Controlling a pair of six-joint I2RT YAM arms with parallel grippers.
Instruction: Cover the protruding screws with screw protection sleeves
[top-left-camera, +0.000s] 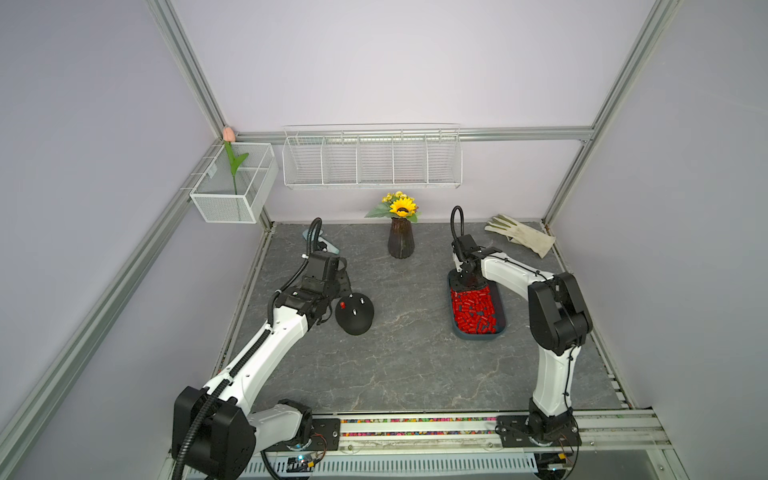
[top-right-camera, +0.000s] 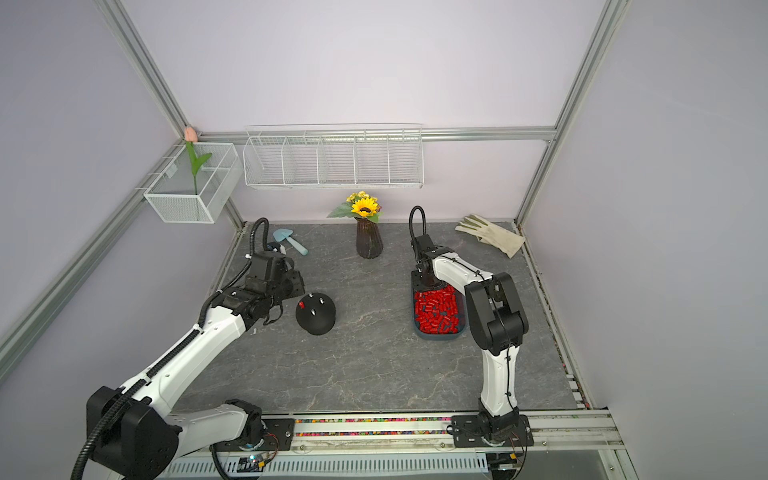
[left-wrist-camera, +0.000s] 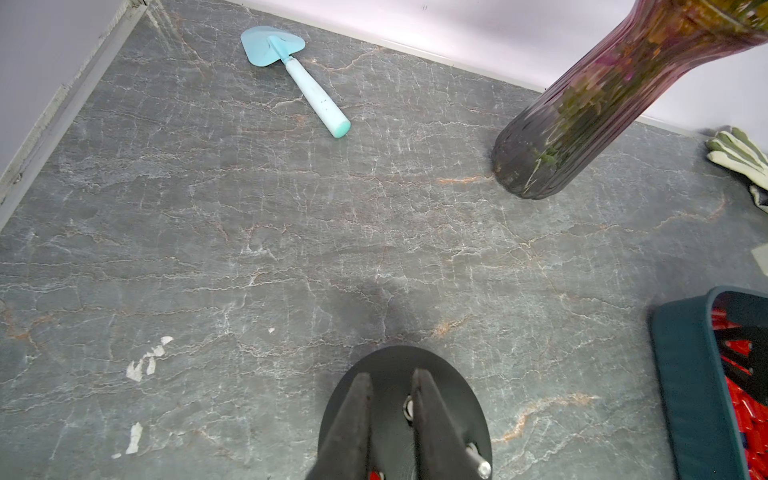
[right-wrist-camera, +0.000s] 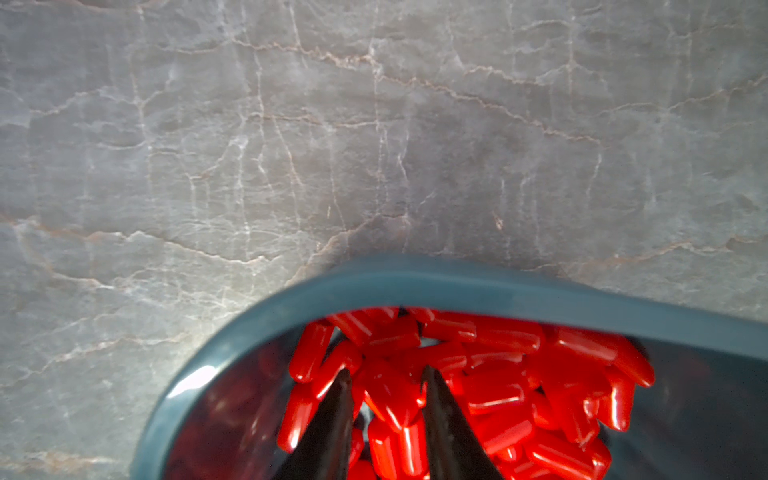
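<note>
A black dome (top-right-camera: 317, 320) rests on the left part of the table. Two bare silver screws, one of them a screw (left-wrist-camera: 480, 462) at the right, stick out of it in the left wrist view, and a red sleeve (top-right-camera: 301, 304) covers a spot at its left. My left gripper hovers over the dome, fingers apart, with nothing seen held. On the right, a dark blue-green tray (right-wrist-camera: 448, 280) holds a heap of red sleeves (right-wrist-camera: 500, 384). Down at its far end is my right gripper, fingers parted above the sleeves; none is clearly gripped.
Behind stand a dark vase (top-left-camera: 401, 238) with sunflowers and, at back left, a small blue trowel (left-wrist-camera: 320, 100). A pale glove (top-right-camera: 492, 233) lies at back right. White wire baskets (top-left-camera: 372, 158) hang above. Bare table separates dome and tray.
</note>
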